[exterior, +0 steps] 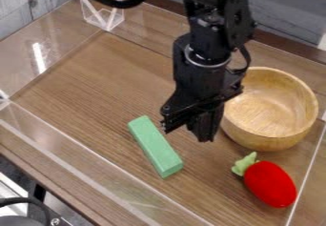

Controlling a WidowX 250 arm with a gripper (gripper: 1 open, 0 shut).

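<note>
My black gripper (192,113) hangs over the middle of the table, left of the wooden bowl (268,120). It looks shut, with nothing visible between its fingers. A light green block (155,148) lies on the table below and left of the gripper, apart from it. A red vegetable with a green top (270,185), perhaps a tomato or pepper, rests at the front right, below the bowl.
The wooden table (76,106) is clear on the left and at the front left. A white wire-like object (102,12) stands at the back left. A dark cable or hose (29,207) shows at the bottom left corner.
</note>
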